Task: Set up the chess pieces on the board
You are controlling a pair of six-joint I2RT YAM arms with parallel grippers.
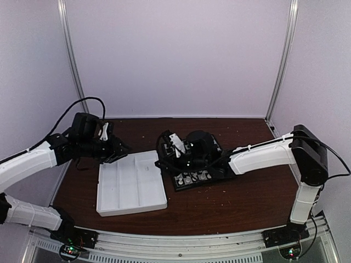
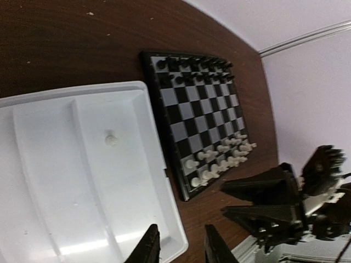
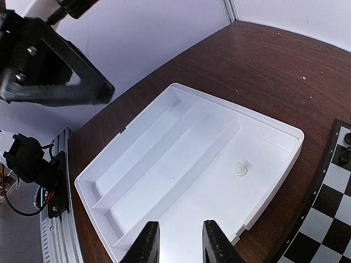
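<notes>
The chessboard holds black pieces along its far edge and white pieces along the near edge; the top view has it mostly behind the right arm. One white piece lies or stands in the white tray, in the compartment nearest the board. My left gripper is above the tray, open, with nothing seen between its fingers. My right gripper is also over the tray area near the board, open, with nothing visible between its fingers.
The tray's other compartments look nearly empty. Bare dark tabletop shows at the front right and behind the tray. Both arms reach in over the middle from the sides, and walls enclose the table.
</notes>
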